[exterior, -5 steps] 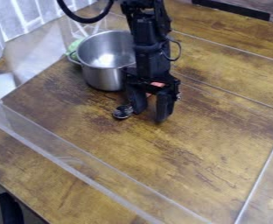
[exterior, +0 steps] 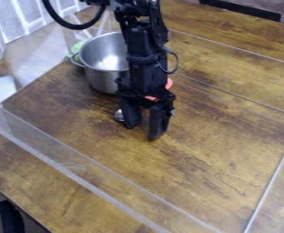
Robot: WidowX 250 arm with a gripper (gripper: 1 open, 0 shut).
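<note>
The black gripper (exterior: 145, 116) is low over the wooden table, right of and in front of a steel pot (exterior: 105, 56). A shiny metal object (exterior: 123, 116) lies by its left finger, partly hidden. An orange-red item (exterior: 167, 84) shows behind the gripper. Whether the fingers are open or hold anything is not clear.
A green item (exterior: 76, 54) is at the pot's left. Clear plastic strips run along the left and right of the table (exterior: 181, 182). The front and right of the wooden surface are free.
The gripper has shifted slightly left and toward the camera, now covering more of the metal object. The pot looks unmoved.
</note>
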